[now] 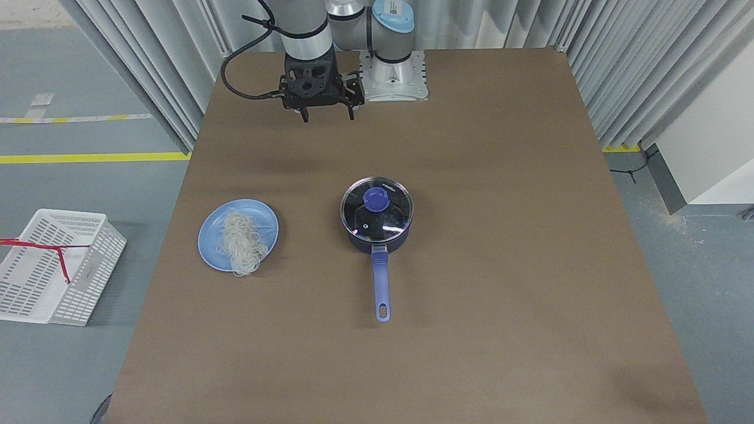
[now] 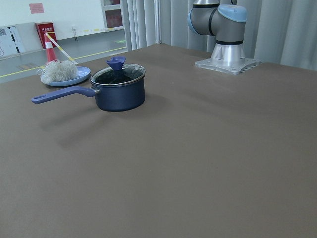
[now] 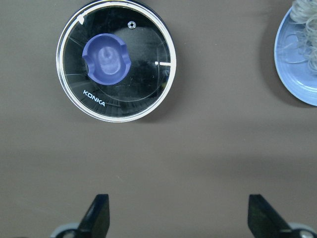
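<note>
A dark blue saucepan with a glass lid and purple knob stands mid-table, its blue handle toward the front. Left of it in the front view, a light blue plate holds a pale tangled bundle of noodle-like strands. My black gripper hangs at the back of the table, behind and above the pan, open with nothing between its fingers.
The brown table is otherwise clear. The arm's base plate sits at the back edge. A white basket stands on the floor to the left, off the table.
</note>
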